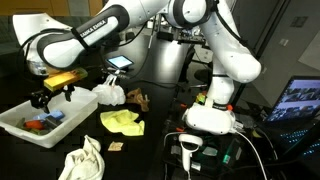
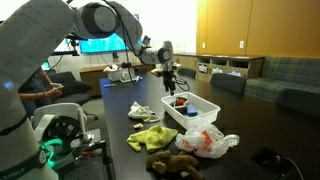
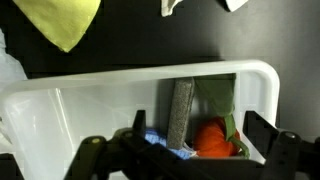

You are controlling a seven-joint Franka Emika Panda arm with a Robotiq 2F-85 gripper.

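Note:
Above the white bin (image 1: 83, 108), my gripper (image 1: 48, 101) points downward with its fingers apart. In the wrist view the open gripper hangs over the bin's inside, and nothing is held between the fingers. Beneath it lie a long dark grey bar (image 3: 180, 112), an orange-red item (image 3: 211, 138), a green cloth-like piece (image 3: 216, 92) and a blue item (image 3: 155, 137), partly hidden by a finger.
Outside the bin lie a yellow cloth (image 1: 122, 122), a white cloth (image 1: 83, 161), a clear plastic bag (image 2: 207, 141) and a brown plush-like item (image 2: 174, 164). A laptop (image 1: 296, 100) stands far right. Dark table is bare between the cloths and the robot base.

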